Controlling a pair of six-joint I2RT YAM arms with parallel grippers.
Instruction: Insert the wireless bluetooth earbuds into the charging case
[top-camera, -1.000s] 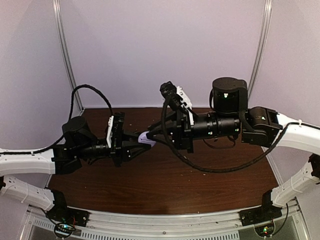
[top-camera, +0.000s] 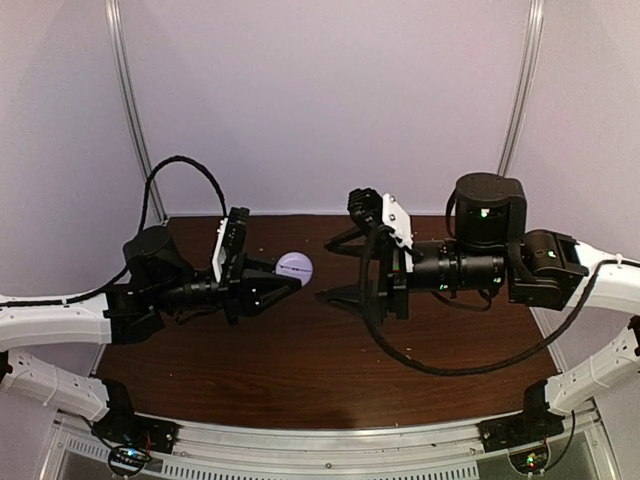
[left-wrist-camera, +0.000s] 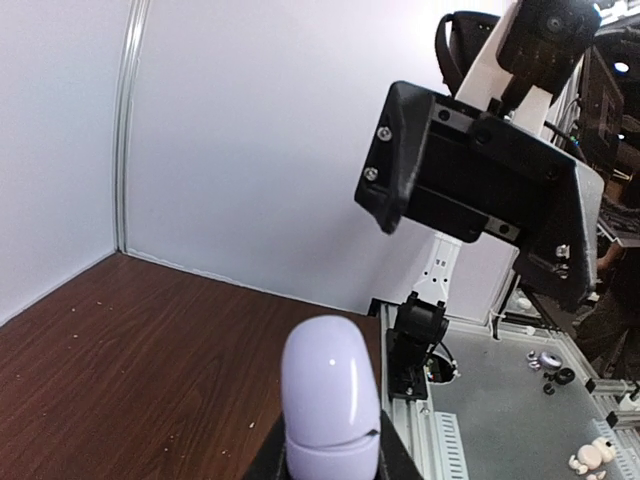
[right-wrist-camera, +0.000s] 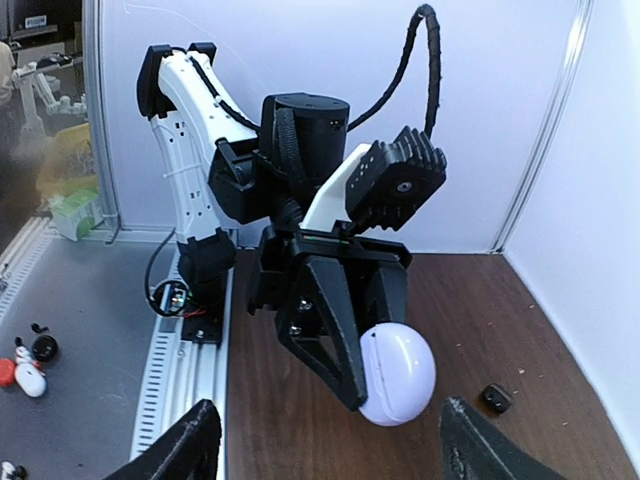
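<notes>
My left gripper (top-camera: 290, 282) is shut on the lilac charging case (top-camera: 294, 266), held up over the table at centre; in the left wrist view the case (left-wrist-camera: 330, 390) fills the bottom middle, and in the right wrist view it (right-wrist-camera: 398, 370) sits between the left fingers, its lid looking closed. To its right, my right gripper (top-camera: 325, 271) stands open and apart, with nothing seen between its fingers. A small dark object (right-wrist-camera: 496, 398) lies on the table behind the case in the right wrist view; I cannot tell whether it is an earbud.
The wooden table (top-camera: 330, 370) is mostly bare below both arms. White walls surround its back and sides, and a metal rail (top-camera: 330, 435) runs along the front edge.
My right gripper has drawn back to the right and up, away from the case, which is now more visible in my left gripper. The left arm has moved slightly.
</notes>
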